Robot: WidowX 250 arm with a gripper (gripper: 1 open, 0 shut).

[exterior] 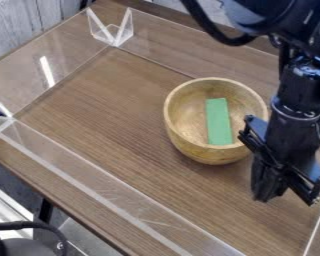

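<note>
A round tan bowl (187, 125) sits right of the middle of the wooden table, holding a green rectangular block (218, 120). My black gripper (271, 179) is at the right, low beside the bowl's front right, pointing down toward the bare wood. I see nothing held in it; whether its fingers are shut is hard to tell.
The table (89, 120) is clear left of the bowl and in front. A clear plastic piece (112, 30) stands at the back left. Part of another black arm (16, 240) shows at the bottom left corner.
</note>
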